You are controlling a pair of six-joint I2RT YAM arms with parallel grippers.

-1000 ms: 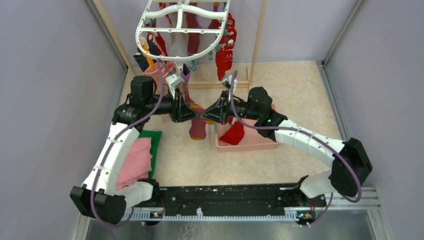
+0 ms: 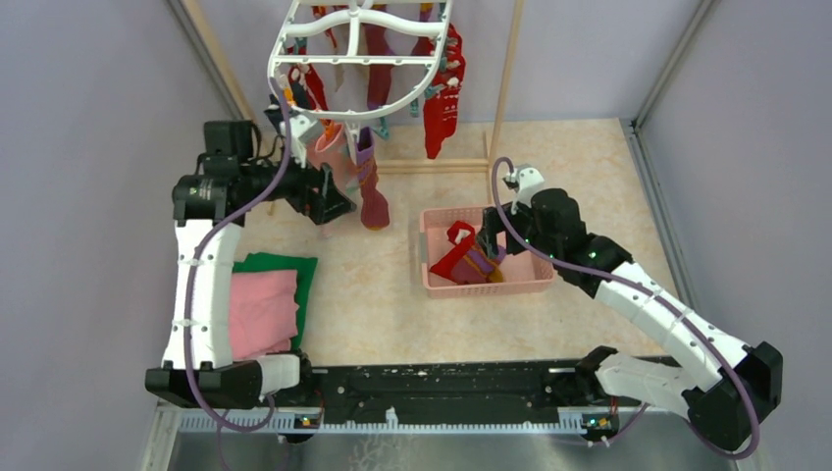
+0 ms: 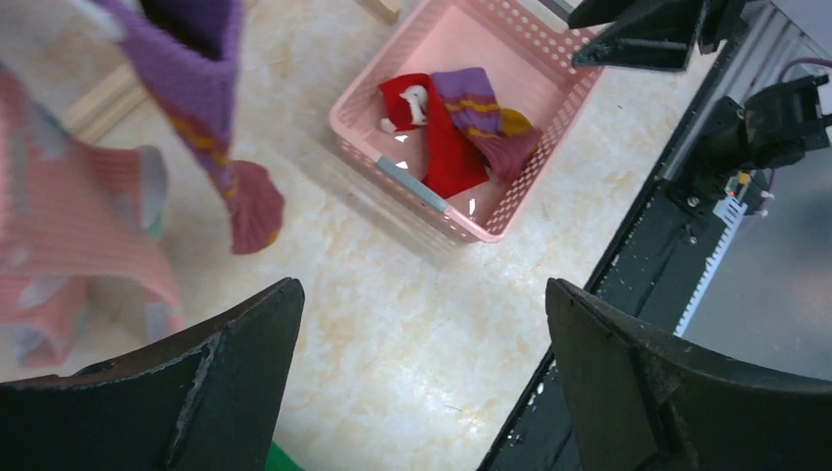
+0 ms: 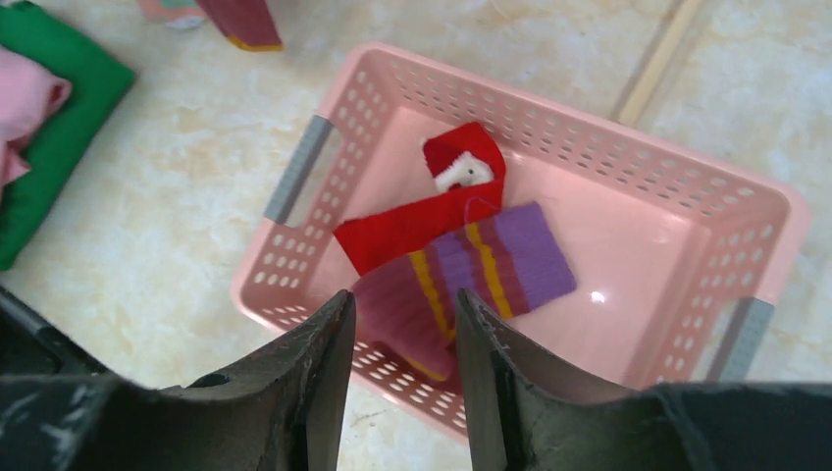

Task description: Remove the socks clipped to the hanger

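Note:
Socks hang clipped to the white hanger [image 2: 358, 59], among them a red patterned sock [image 2: 442, 93] and a purple-and-maroon sock [image 2: 373, 196]; a pink one [image 3: 69, 226] also hangs there. My left gripper [image 2: 324, 196] is open beside these, nothing between its fingers. My right gripper [image 2: 493, 235] is over the pink basket [image 4: 638, 216], fingers apart. In the basket lie a red sock [image 4: 392, 231] and a purple yellow-striped sock [image 4: 525, 250], just beyond the right fingertips.
Folded pink cloth [image 2: 260, 314] and green cloth [image 2: 299, 270] lie at the left. Wooden bars of the stand [image 2: 432, 167] run behind the basket. The table is bare between cloths and basket.
My right gripper moved right over the basket and released the striped sock, which now lies inside. My left gripper moved left and let go of that sock.

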